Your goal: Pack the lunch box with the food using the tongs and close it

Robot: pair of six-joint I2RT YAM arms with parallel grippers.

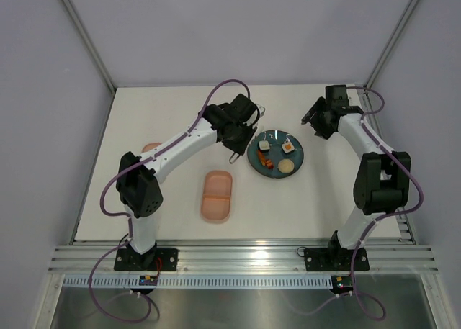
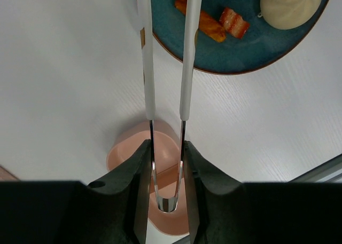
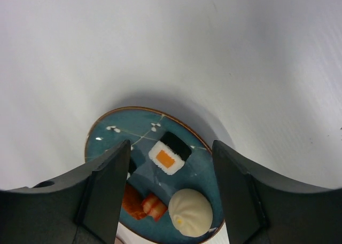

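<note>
A dark teal plate (image 1: 276,170) holds sushi pieces (image 3: 167,157), an orange fried piece (image 2: 211,28), a bacon roll (image 2: 233,24) and a bun (image 3: 189,212). My left gripper (image 1: 243,140) is at the plate's upper left with silver tongs (image 2: 189,68) between its fingers, their arms reaching over the plate. My right gripper (image 1: 317,124) hangs above and right of the plate, its fingers apart with nothing between them. A pink lunch box (image 1: 216,208) with a divider lies below left of the plate, partly behind the tongs in the left wrist view.
Another pink container (image 1: 151,147) is partly hidden behind the left arm. The white table is clear at the back left and at the front right. Metal rails edge the table.
</note>
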